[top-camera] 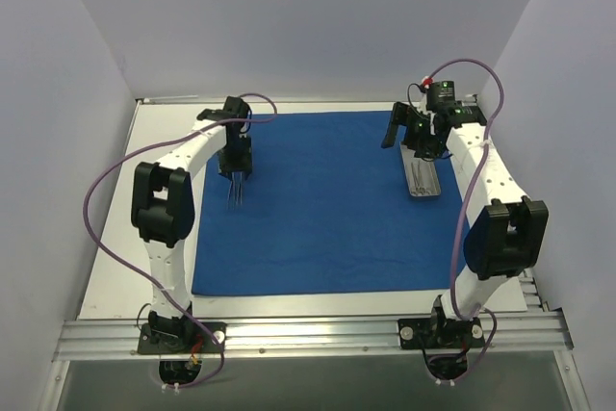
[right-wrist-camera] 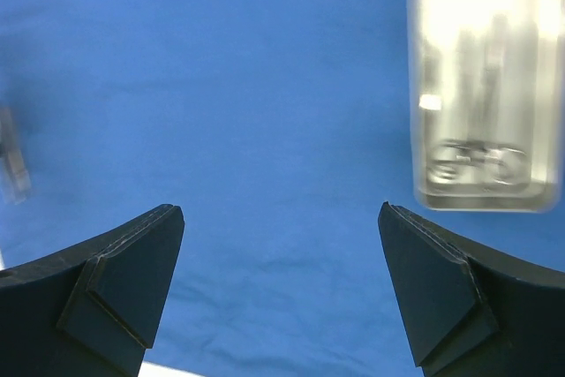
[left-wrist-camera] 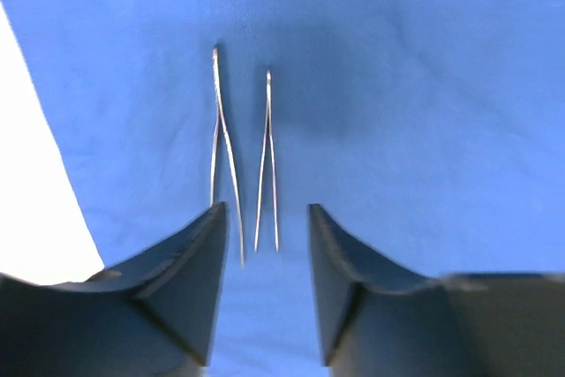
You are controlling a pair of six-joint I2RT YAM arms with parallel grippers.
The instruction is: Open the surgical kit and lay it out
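Observation:
Two slim metal tweezer-like instruments (left-wrist-camera: pixel 268 161) lie side by side on the blue cloth (top-camera: pixel 318 218), beneath my left gripper. That gripper is part open, with its fingertips near their lower ends; nothing shows held. The steel kit tray (top-camera: pixel 422 175) with instruments inside lies at the right of the cloth, blurred in the right wrist view. My right gripper is open above the cloth, left of the tray, nothing between its fingers.
The middle and front of the cloth are clear. A white table edge (top-camera: pixel 144 132) borders the cloth, with grey walls at the sides and back.

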